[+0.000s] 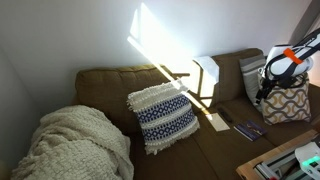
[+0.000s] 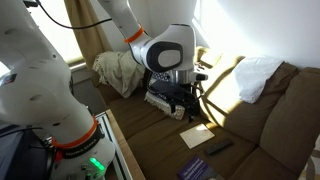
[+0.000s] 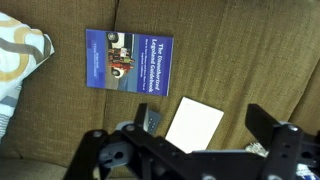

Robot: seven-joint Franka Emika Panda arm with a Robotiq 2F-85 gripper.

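My gripper stands open above the brown couch, its dark fingers spread wide with nothing between them. A blue book [image 3: 129, 62] with a vehicle on its cover lies flat ahead of it in the wrist view. Near the space between the fingers lie a white card [image 3: 193, 125] and a dark, slim object [image 3: 152, 121], partly hidden by the gripper. In exterior view 2 the white card [image 2: 198, 136], a dark remote-like object [image 2: 217, 147] and the book [image 2: 195, 170] rest on the seat, apart from the gripper [image 2: 191, 108].
A patterned cushion [image 1: 287, 104] stands by the arm at the couch's right end. A blue-and-white cushion [image 1: 165, 117] leans mid-couch; a cream blanket [image 1: 75, 147] covers the left end. A wooden table edge [image 1: 262, 160] is in front.
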